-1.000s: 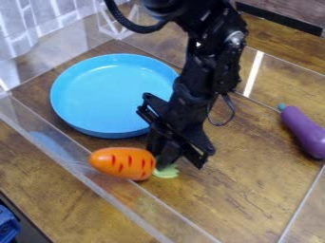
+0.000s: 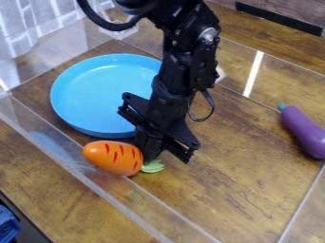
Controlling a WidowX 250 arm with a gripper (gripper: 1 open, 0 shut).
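An orange toy carrot (image 2: 112,157) with dark stripes and a pale green top lies at the lower left of the wooden surface. The black gripper (image 2: 152,144) is down at the carrot's green end, its tips low beside it and partly hidden. It looks shut; whether anything is between its fingers cannot be seen.
A blue plate (image 2: 79,90) lies behind the carrot to the left, partly behind the arm. A purple eggplant (image 2: 302,131) lies at the right. The middle right of the surface is clear. Clear walls edge the left, and a blue object (image 2: 7,228) sits at the lower left corner.
The gripper has shifted slightly to the left, toward the plate. The carrot has moved slightly, with its green top still showing.
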